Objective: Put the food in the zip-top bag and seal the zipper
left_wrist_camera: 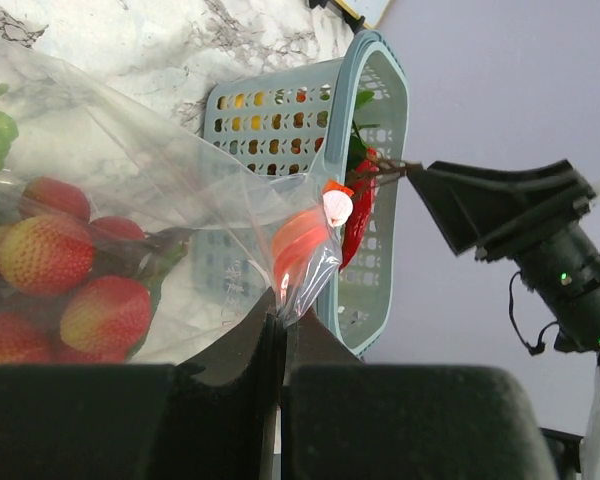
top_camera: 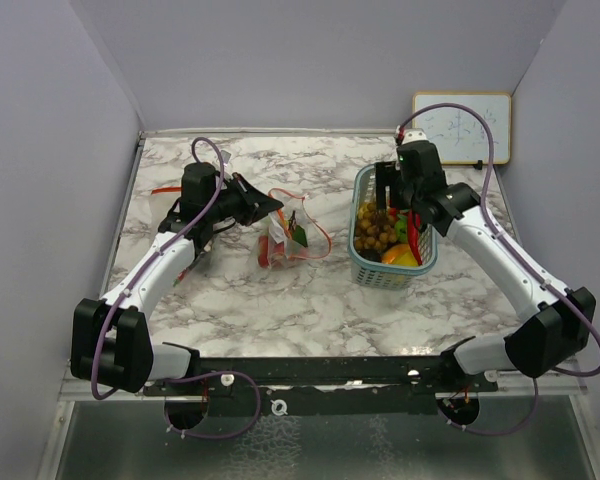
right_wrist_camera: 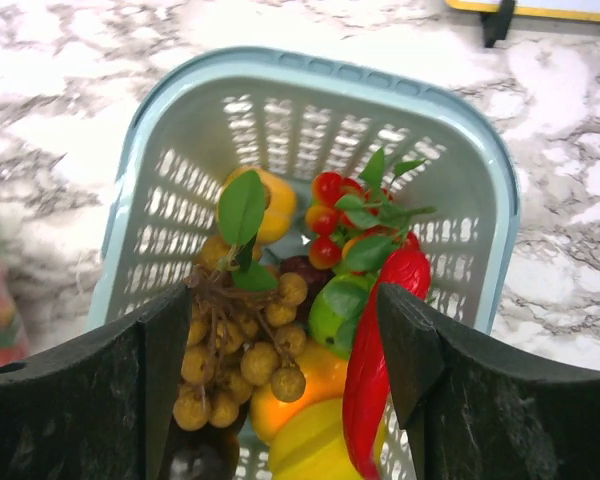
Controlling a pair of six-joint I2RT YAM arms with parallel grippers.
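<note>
My left gripper is shut on the edge of a clear zip bag [left_wrist_camera: 140, 170], by its orange zipper slider. The bag holds strawberries [left_wrist_camera: 45, 255] and leafy greens. In the top view it lies left of the food basket [top_camera: 365, 275]. My right gripper stands open over the basket, which holds a bunch of longan [right_wrist_camera: 260, 362], cherry tomatoes [right_wrist_camera: 322, 220], a red chili [right_wrist_camera: 365, 400], orange and yellow items and dark fruit. No food is clearly held between its fingers.
A small whiteboard [top_camera: 460, 125] lies at the back right. More plastic bags lie on the left under the left arm. The marble table [top_camera: 280, 335] is clear at the front and back middle.
</note>
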